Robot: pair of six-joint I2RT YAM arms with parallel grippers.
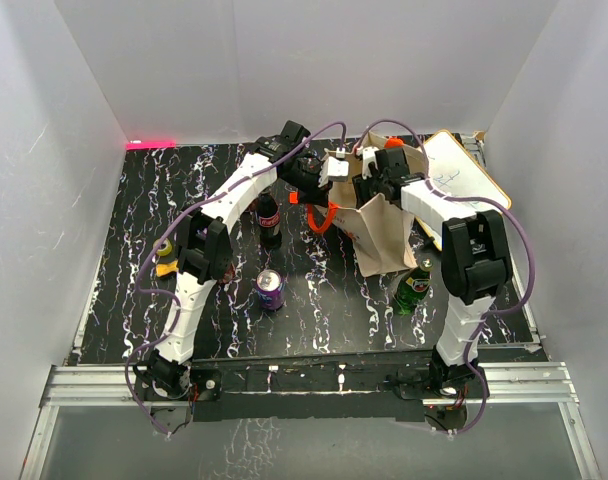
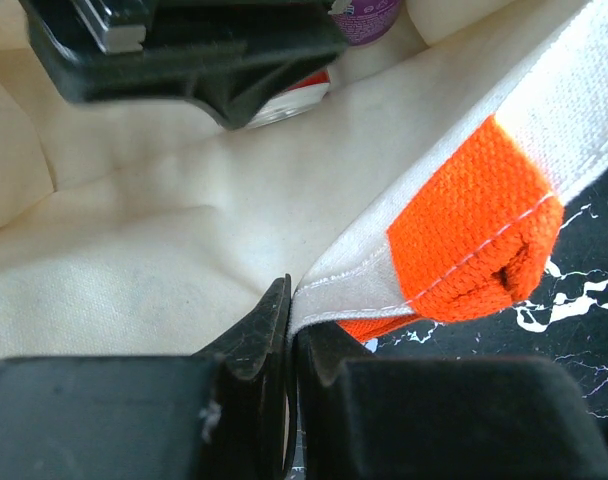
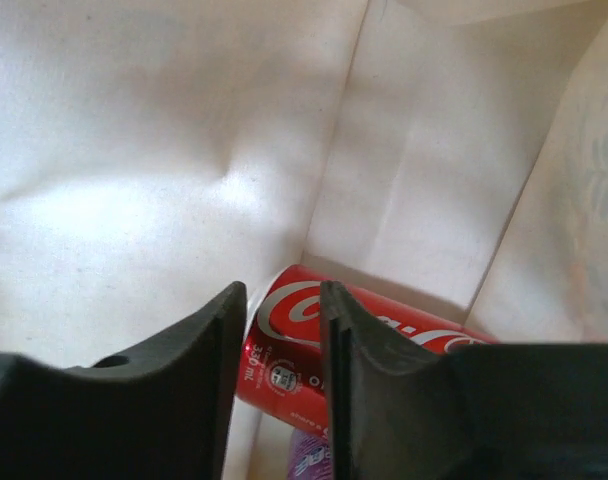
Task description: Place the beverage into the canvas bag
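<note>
The beige canvas bag (image 1: 372, 235) lies open at the upper middle of the table. My left gripper is shut on its near rim, beside an orange handle (image 2: 469, 225). My right gripper is inside the bag, fingers part open over a red Coca-Cola can (image 3: 369, 325); whether it touches the can is unclear. A purple can (image 3: 309, 460) lies beside the red one.
A cola bottle (image 1: 269, 220) stands left of the bag, a purple can (image 1: 269, 289) at front middle, a green bottle (image 1: 413, 287) at front right. A white board (image 1: 464, 175) lies behind the right arm.
</note>
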